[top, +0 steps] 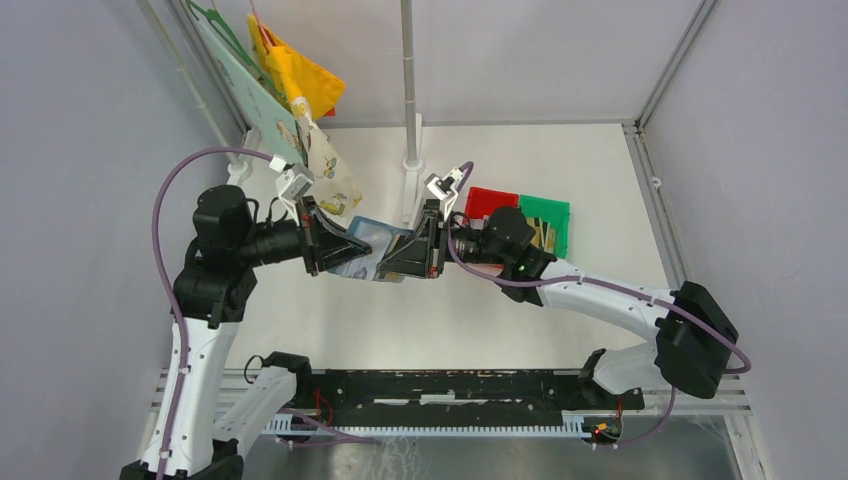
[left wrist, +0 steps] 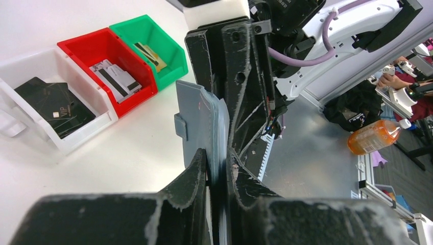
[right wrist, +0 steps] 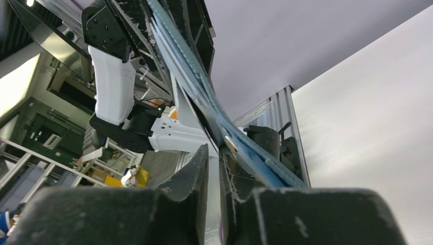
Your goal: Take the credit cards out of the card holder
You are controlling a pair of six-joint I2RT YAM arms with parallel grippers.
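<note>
The blue card holder [top: 372, 238], with clear sleeves, hangs above the table between my two grippers. My left gripper is shut on one end of the holder [left wrist: 196, 122], which stands edge-on in the left wrist view. At the other end, my right gripper is part open with a narrow gap. The holder [right wrist: 191, 61] slants down to its fingertips; its blue cover passes outside the right-hand finger. A thin dark edge reaches the gap, but whether it is a card or a sleeve cannot be told. A gold card edge [right wrist: 231, 144] shows beside that finger.
Sorting bins stand at the back right: white [left wrist: 107, 122] with black cards [left wrist: 56, 104], red [left wrist: 134, 104] with white-and-black cards [left wrist: 116, 80], and green [left wrist: 176, 66] with gold cards [left wrist: 151, 55]. Cloths [top: 300, 80] hang at the back left. The front table is clear.
</note>
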